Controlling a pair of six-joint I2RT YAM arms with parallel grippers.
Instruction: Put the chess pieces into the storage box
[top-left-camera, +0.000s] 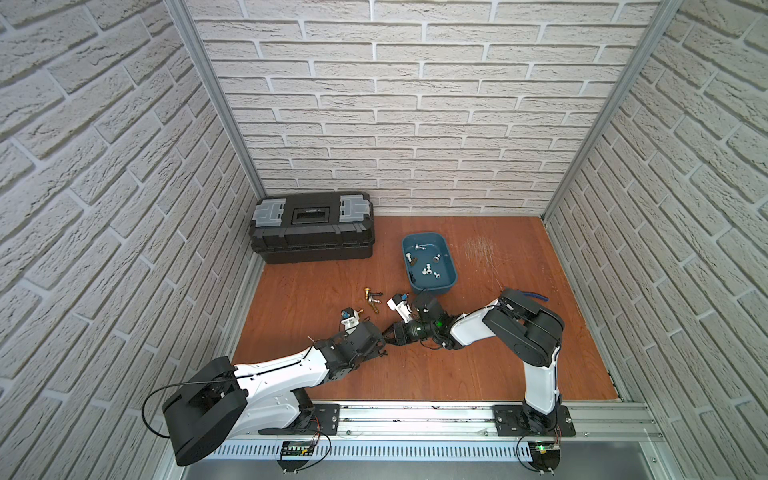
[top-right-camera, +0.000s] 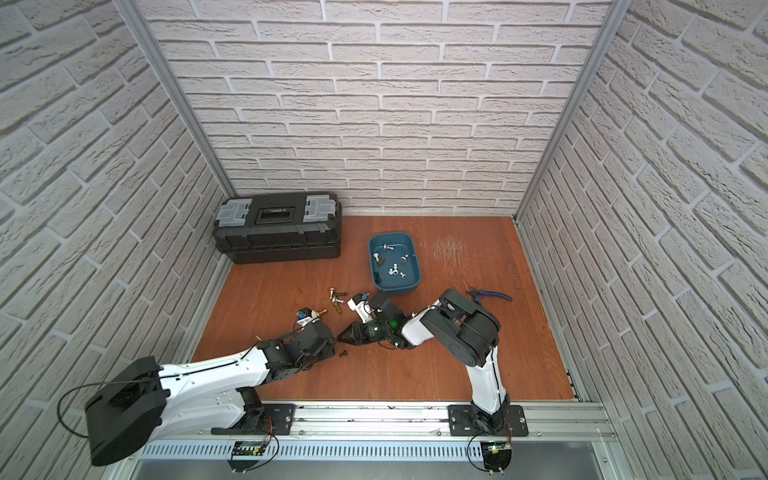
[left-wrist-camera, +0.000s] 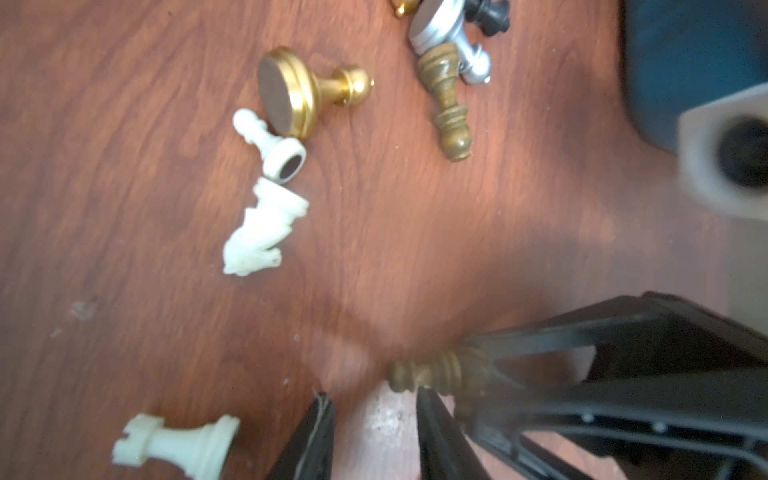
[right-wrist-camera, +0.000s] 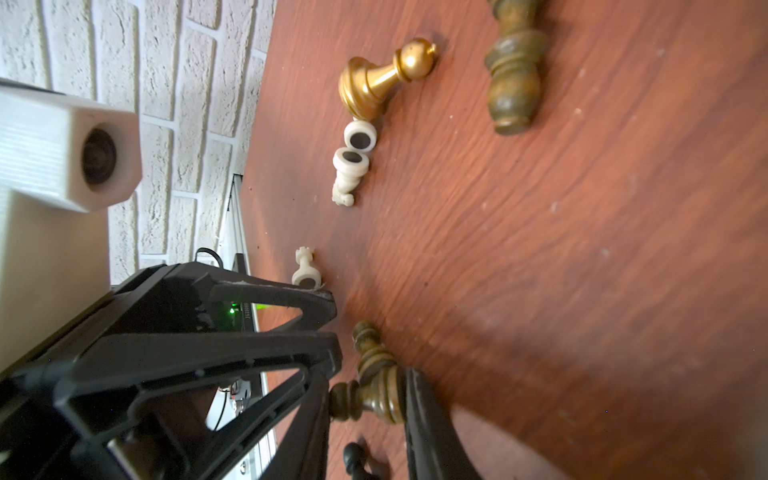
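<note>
In the right wrist view my right gripper is shut on a dark olive pawn, with another olive piece (right-wrist-camera: 368, 344) behind it. In the left wrist view my left gripper hangs part open low over the table, just left of the right gripper and its pawn. White pieces lie about: a rook (left-wrist-camera: 180, 444), a knight (left-wrist-camera: 260, 228) and a pawn (left-wrist-camera: 264, 140). A gold pawn (left-wrist-camera: 296, 92), an olive piece (left-wrist-camera: 444, 96), a silver piece (left-wrist-camera: 472, 60) and a black one lie farther up. The blue box (top-left-camera: 428, 240) behind holds several pieces.
A black toolbox (top-left-camera: 312, 240) stands at the back left. Blue-handled pliers (top-right-camera: 496, 296) lie at the right, beside the right arm. The table's back right and left middle are mostly clear.
</note>
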